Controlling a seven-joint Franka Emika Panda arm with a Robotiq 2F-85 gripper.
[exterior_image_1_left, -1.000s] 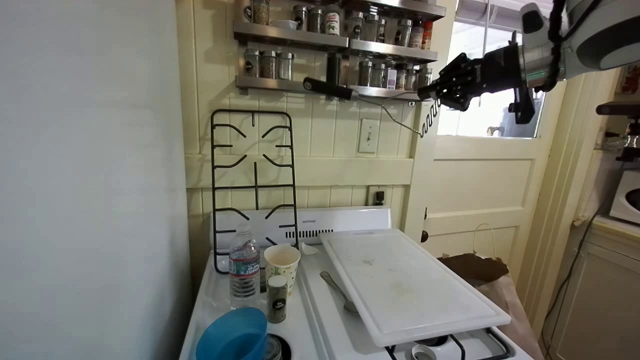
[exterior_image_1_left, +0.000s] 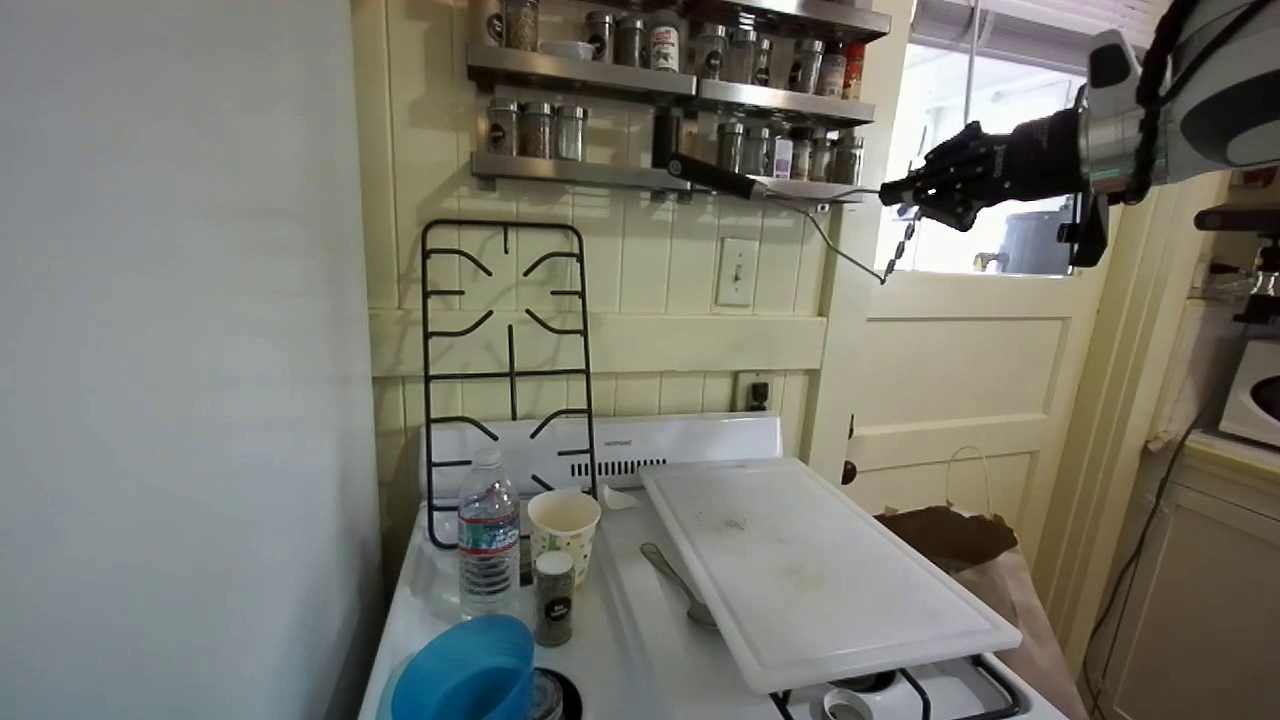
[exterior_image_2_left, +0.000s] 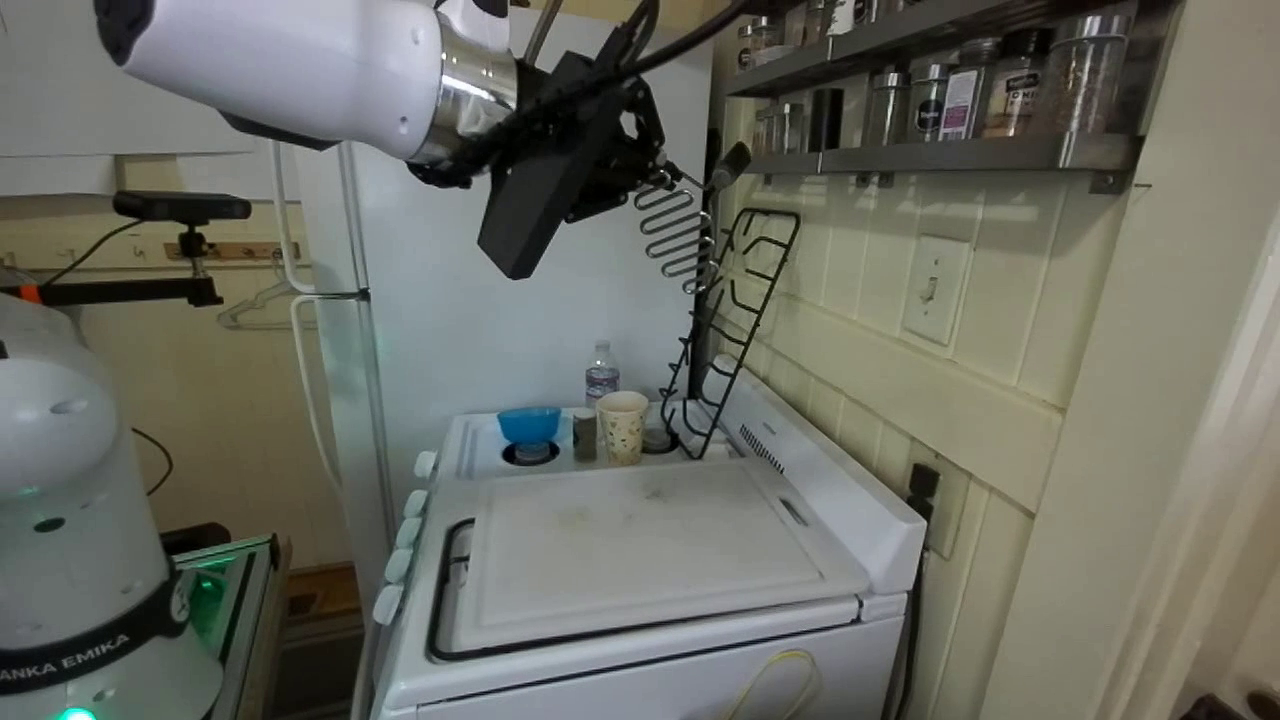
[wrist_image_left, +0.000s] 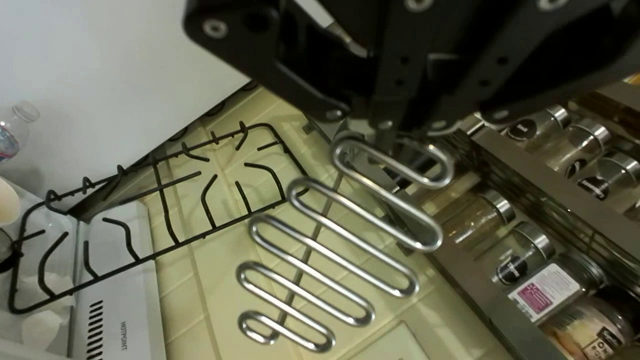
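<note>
My gripper (exterior_image_1_left: 890, 193) is shut on a potato masher high in the air, level with the lower spice shelf. The masher's black handle (exterior_image_1_left: 710, 175) points left in the first exterior view. Its zigzag wire head (exterior_image_2_left: 675, 234) hangs below the fingers in the second exterior view. Up close in the wrist view, the silvery wire loops (wrist_image_left: 336, 249) spread out from under the gripper, with the wall and stove grate behind. The handle is hidden there by the gripper.
Spice jars line the metal shelves (exterior_image_1_left: 584, 168) close by. Against the wall leans a black grate (exterior_image_1_left: 510, 374). On the stove are a white cutting board (exterior_image_1_left: 828, 570), a spoon (exterior_image_1_left: 678, 584), a water bottle (exterior_image_1_left: 489, 540), a paper cup (exterior_image_1_left: 564, 528), a spice jar (exterior_image_1_left: 554, 600) and a blue bowl (exterior_image_1_left: 468, 672).
In the first exterior view, the gripper and masher have moved right. The arm is turned a little, and the wire head appears at a different angle. Things on the stove have stayed put.
</note>
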